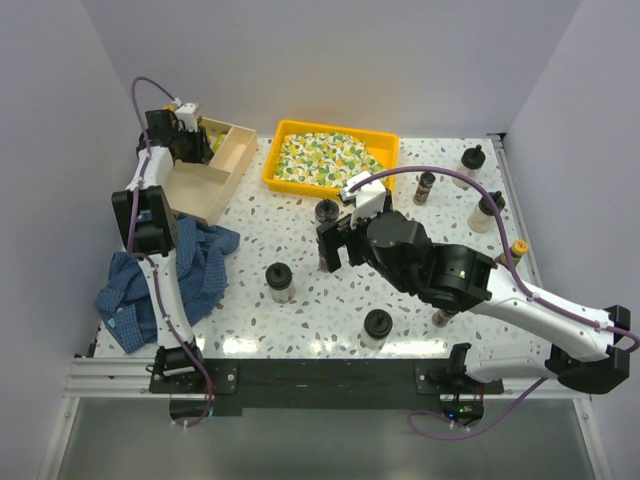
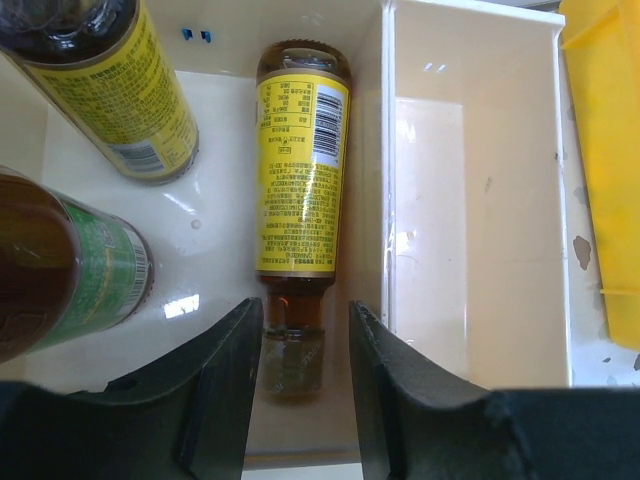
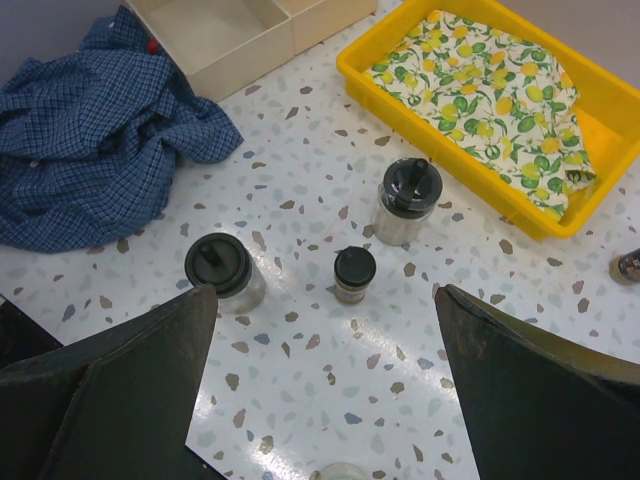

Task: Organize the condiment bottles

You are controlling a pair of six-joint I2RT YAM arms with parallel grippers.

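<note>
My left gripper is open above a cream divided box [image 1: 198,195]. Between and below its fingers, a yellow-labelled bottle [image 2: 298,170] lies on its side, beside a second yellow-labelled bottle [image 2: 140,120] and a green-labelled bottle [image 2: 80,260]. My right gripper hangs open over the table, high above several clear, black-lidded containers, including one at the left [image 3: 225,280], a small one [image 3: 353,275] and one near the yellow tray [image 3: 405,205]. More bottles, such as one with a yellow cap [image 1: 518,250], stand on the right of the table.
The yellow tray [image 1: 276,175] with a lemon-print cloth is at the back, right of the box. A blue checked cloth [image 1: 205,290] lies at the front left. The box's right compartment [image 2: 460,200] is empty. Bare table separates the standing containers.
</note>
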